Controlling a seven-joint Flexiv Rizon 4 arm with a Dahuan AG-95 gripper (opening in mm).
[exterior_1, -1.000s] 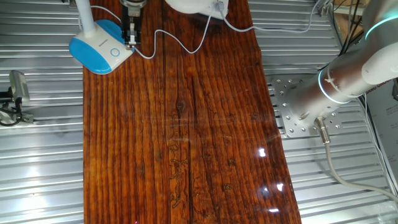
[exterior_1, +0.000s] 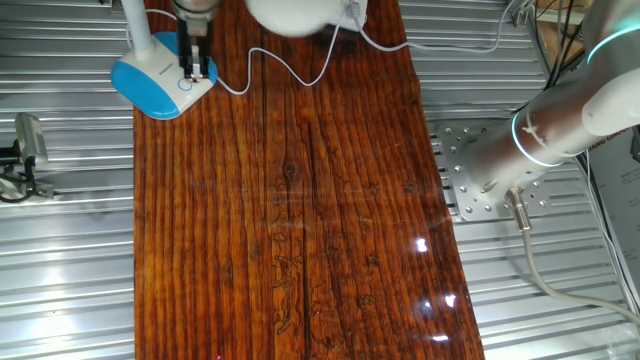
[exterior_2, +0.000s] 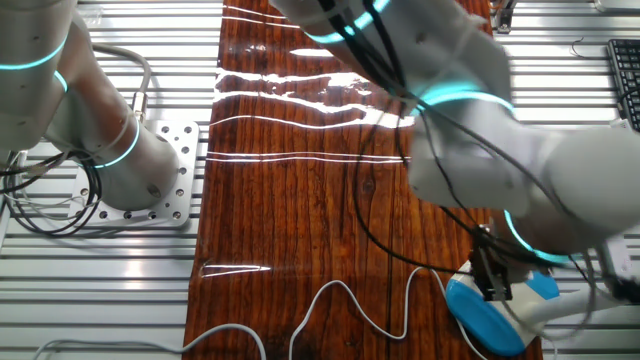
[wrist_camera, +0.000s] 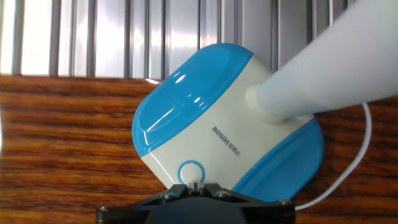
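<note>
A desk lamp has a white base with blue ends (exterior_1: 150, 88), resting at the far left corner of the wooden table. From that base rises a white post (wrist_camera: 311, 87). On the base, a round button (wrist_camera: 191, 169) with a blue ring shows close to my fingertips in the wrist view. My gripper is shut, with nothing seen between its fingers. It points down over the base beside the button; whether the tips touch cannot be told. In exterior view 2 the arm partly covers the lamp base (exterior_2: 485, 318).
A white cable (exterior_1: 292, 72) runs from the lamp across the table (exterior_1: 300, 220). The table's middle and near part are bare. Slatted metal flooring (exterior_1: 65, 270) lies beyond its edges, and a small device (exterior_1: 30, 140) stands at the left.
My gripper has moved left over the lamp base, from its right edge towards the button. The lamp and its cable have stayed in place.
</note>
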